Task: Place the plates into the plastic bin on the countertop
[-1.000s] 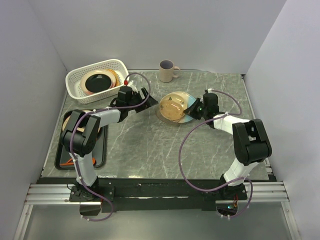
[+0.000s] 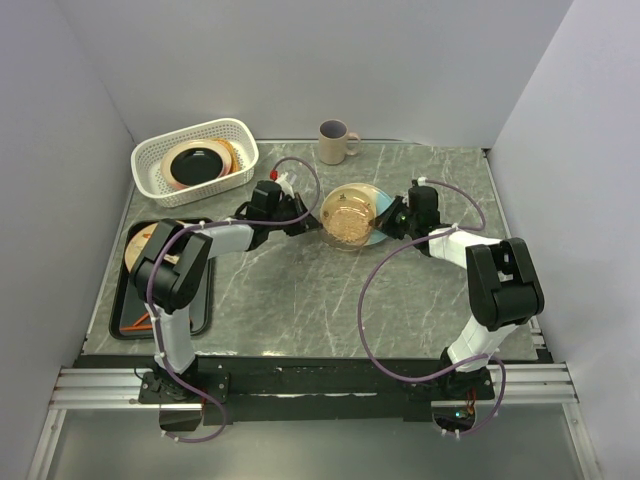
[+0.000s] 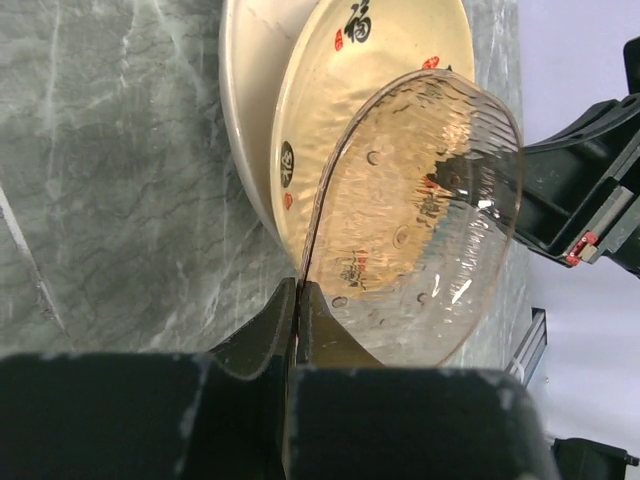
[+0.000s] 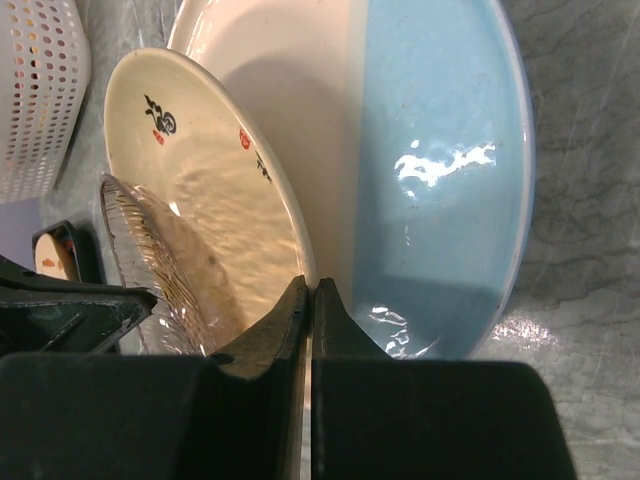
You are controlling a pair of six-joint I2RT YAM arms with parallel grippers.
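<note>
In the left wrist view my left gripper is shut on the rim of a clear plastic plate (image 3: 470, 270). Behind that plate stands a tilted cream plate (image 3: 330, 110) with dark and red marks. My right gripper is shut on the cream plate's rim, as the right wrist view shows. Under both lies a pink-and-blue plate (image 4: 440, 200) on the countertop. At the back left of the top view, the white plastic bin (image 2: 150, 163) holds several plates, a black one (image 2: 196, 166) uppermost.
A mug (image 2: 333, 143) stands behind the plates, near the wall. The black tray (image 2: 121, 310) at the left carries a round tan piece and orange items. Bare countertop (image 2: 290, 305) spreads across the front middle.
My left gripper has moved right to the clear plate and gone from open to shut on its rim. The clear plate has shifted slightly. The right gripper keeps the cream plate, almost unmoved.
</note>
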